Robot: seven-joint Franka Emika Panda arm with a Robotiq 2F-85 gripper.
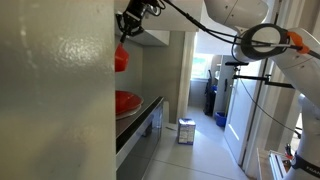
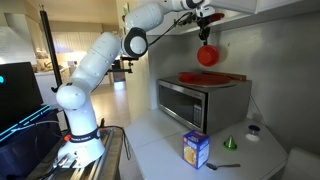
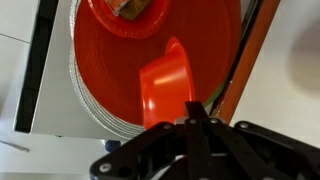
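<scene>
A red dish [image 2: 208,55], a bowl or small plate, hangs on edge in the air above the microwave [image 2: 190,105]. At its upper rim my gripper [image 2: 205,31] is shut, with the thin rim between its fingers. From the wrist view, the same dish [image 3: 168,85] reaches out from the gripper over a large red plate [image 3: 100,60]. On that plate sits a smaller red bowl [image 3: 155,14] with something brown in it. Part of the held dish [image 1: 121,59] is hidden behind the pale foreground panel in exterior view 1.
A purple and yellow box [image 2: 195,149] stands on the counter in front of the microwave. Near it are a green cone-like object [image 2: 230,142], a small jar [image 2: 253,129] and a dark spoon [image 2: 225,165]. The counter's left part is clear. An overhead cabinet is close to the arm.
</scene>
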